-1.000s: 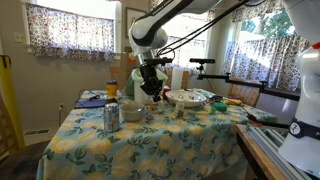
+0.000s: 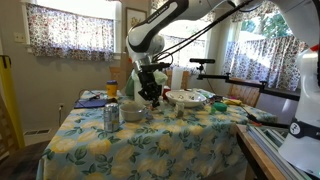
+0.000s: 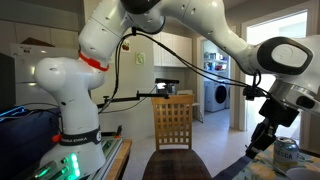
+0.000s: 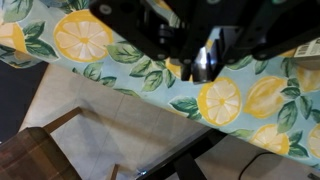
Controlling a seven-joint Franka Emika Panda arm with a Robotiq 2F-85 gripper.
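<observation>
In the wrist view my dark gripper is over the lemon-print tablecloth, close to the table's edge. A shiny silvery object point(image 4: 206, 62) shows between its fingers, which are shut on it; most of it is hidden, so I cannot tell what it is. From the first exterior view, the gripper point(image 2: 152, 97) hangs low over the table behind a white bowl point(image 2: 133, 111). A silver can point(image 2: 111, 117) stands upright left of that bowl, apart from the gripper.
A wide white bowl point(image 2: 187, 98) sits further right, with small items around it. The tablecloth's point(image 2: 150, 150) front part is clear. A wooden chair point(image 4: 40, 155) stands beside the table in the wrist view.
The arm's wrist and gripper have shifted slightly over the table in the first exterior view. The bowls and the can have not moved.
</observation>
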